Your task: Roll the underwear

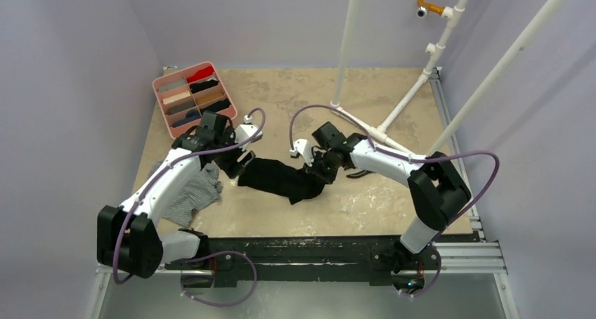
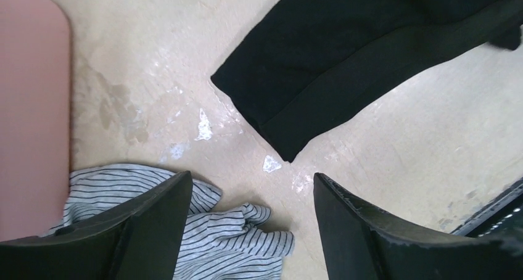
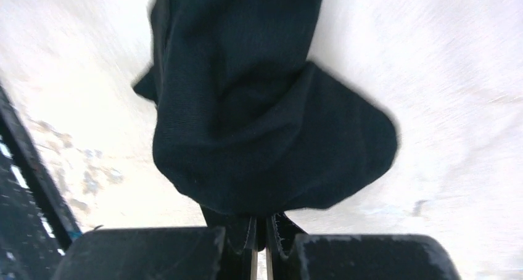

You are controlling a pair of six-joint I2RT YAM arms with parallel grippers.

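The black underwear (image 1: 277, 178) lies spread on the beige table, its left end flat, its right end bunched. My left gripper is above the left end, open, with nothing between its fingers; the flat corner shows ahead of it in the left wrist view. My right gripper is shut on the bunched right end of the black cloth (image 3: 265, 156), which is folded over in front of the fingers.
A pink divided box (image 1: 172, 90) of rolled clothes stands at back left. Grey striped cloth (image 2: 234, 243) lies left of the underwear. White pipes (image 1: 383, 135) stand at back right. The table's front right is clear.
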